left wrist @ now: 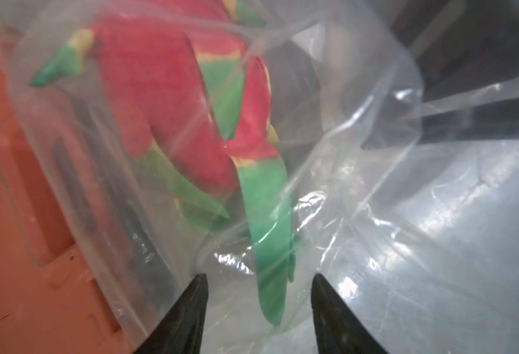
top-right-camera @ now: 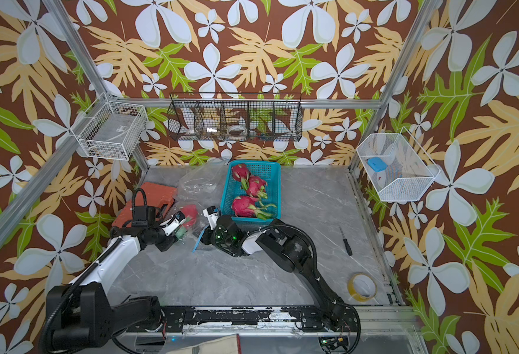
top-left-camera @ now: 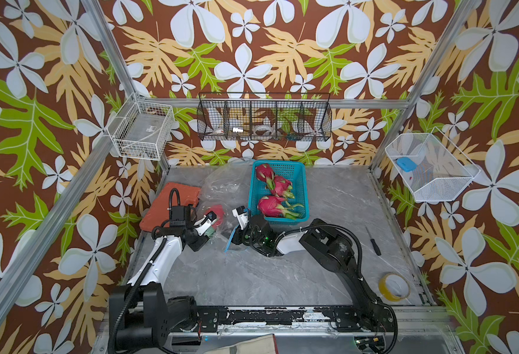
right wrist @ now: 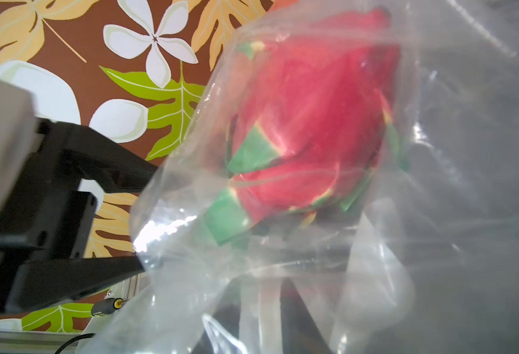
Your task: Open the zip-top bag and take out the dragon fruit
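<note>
The clear bag (right wrist: 442,177) lies left of centre on the table, with a red dragon fruit (right wrist: 324,112) inside it. Its green leaves (left wrist: 265,230) point toward my left gripper, which stands open against or just above the plastic. A blue strip (top-left-camera: 230,240), apparently the bag's zip edge, shows at my right gripper (top-left-camera: 236,234). In the right wrist view that gripper's dark fingers (right wrist: 299,324) stand apart, blurred behind clear film. Whether any plastic lies between them is unclear. The bag's mouth cannot be made out.
A teal basket (top-left-camera: 305,194) with several dragon fruits stands just behind the right gripper. An orange case (top-left-camera: 165,203) lies beside the bag on the left. A screwdriver (top-left-camera: 374,243) and a tape roll (top-left-camera: 393,286) lie at the right. The front middle of the table is clear.
</note>
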